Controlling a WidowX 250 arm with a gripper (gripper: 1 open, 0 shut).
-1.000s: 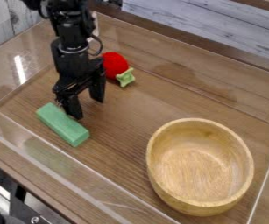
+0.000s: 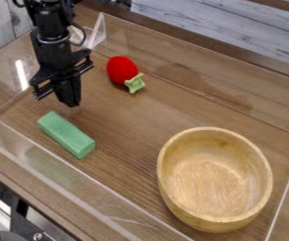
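My black gripper (image 2: 61, 90) hangs at the upper left of the table, shut, with nothing seen between its fingers. Below it lies a green block (image 2: 66, 134) on the wood surface. A red object with a pale green end (image 2: 122, 71) lies to the right of the gripper, apart from it.
A large tan round bowl (image 2: 214, 178) fills the lower right. The wooden table (image 2: 210, 85) is clear at the upper right and centre, with raised edges along the back and left.
My gripper has moved up and to the left, away from the green block. The block and red object look unmoved.
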